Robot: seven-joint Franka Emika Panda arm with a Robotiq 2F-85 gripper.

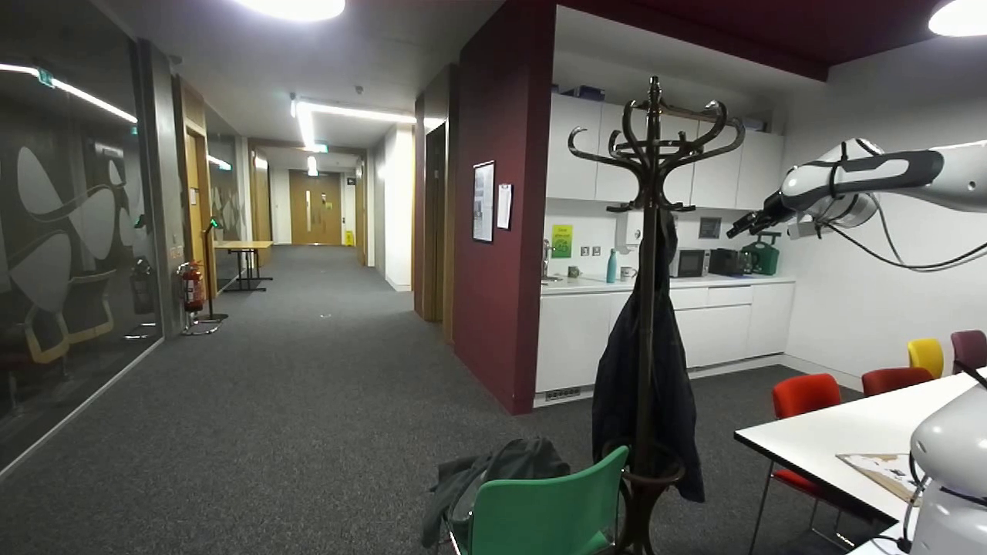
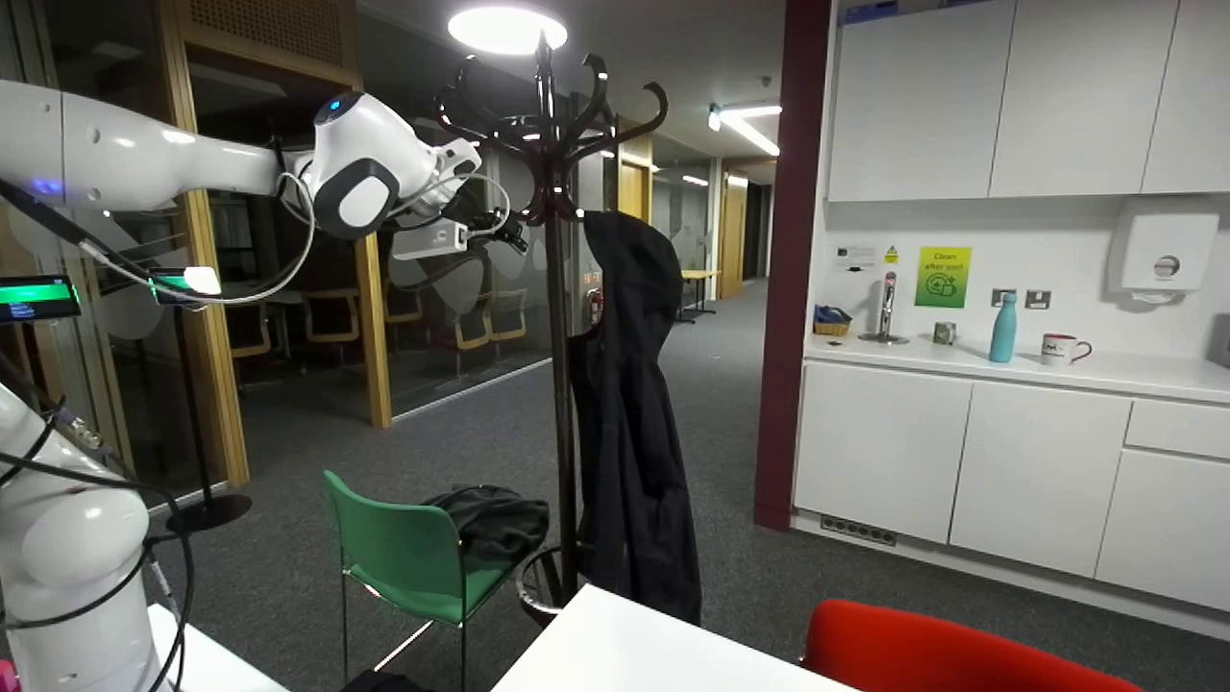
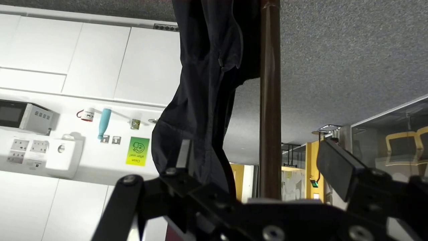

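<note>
My gripper (image 1: 746,225) is held high on the outstretched arm, to the right of the dark coat stand (image 1: 650,250) in exterior view 1. From the wrist view, the gripper is open, its two fingers well apart and nothing gripped between them. A black coat (image 3: 200,88) and the stand's brown pole lie beyond the fingers in this upside-down view. In exterior view 2 the coat (image 2: 634,427) hangs from the stand, and the gripper (image 2: 507,234) appears just left of the pole, below the hooks.
A green chair (image 1: 546,507) with a dark garment (image 1: 504,462) on it stands by the stand's base. White table (image 1: 833,439) and red chair (image 1: 806,396) are at the right. The kitchen counter (image 2: 1107,379) holds a teal bottle (image 2: 1004,329) and a mug (image 2: 1063,348).
</note>
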